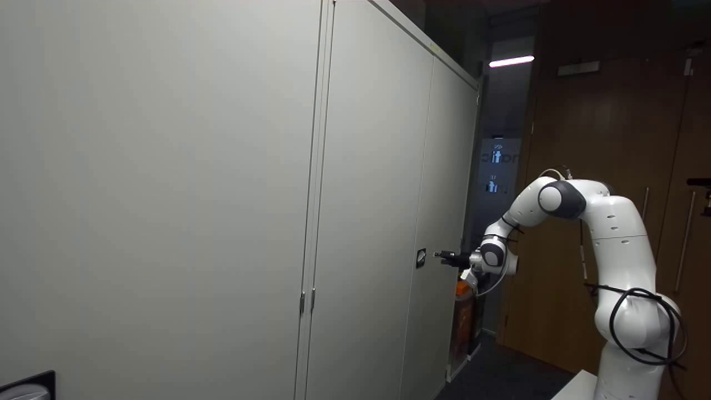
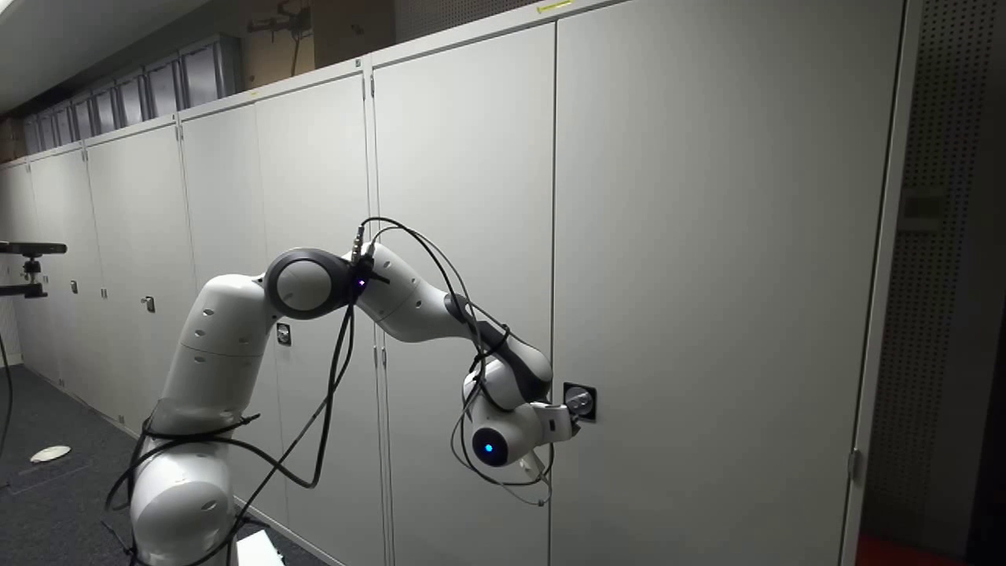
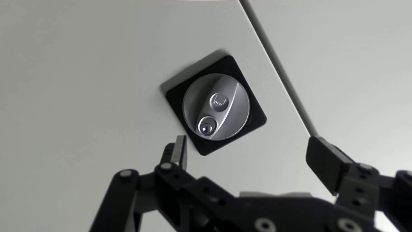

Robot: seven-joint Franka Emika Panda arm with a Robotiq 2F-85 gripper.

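Observation:
A round silver turn handle (image 3: 228, 106) with a keyhole sits on a black square plate on the grey cabinet door (image 3: 96, 96). In the wrist view its raised grip leans from lower left to upper right. My gripper is open in front of the door, its two fingers wide apart and nothing between them. The handle appears above the gap, nearer the left finger (image 3: 179, 152). Exterior view 1 shows the gripper (image 1: 441, 257) a short way off the door, apart from the handle plate (image 1: 421, 258). In exterior view 2 the handle (image 2: 580, 401) shows just past the wrist, which hides the fingers.
A narrow seam (image 3: 278, 65) between two door panels runs right beside the handle plate. More closed grey cabinets (image 2: 222, 217) line the wall. An orange-topped bin (image 1: 461, 320) stands beyond the cabinet's end. Loose cables (image 2: 330, 406) hang along the arm.

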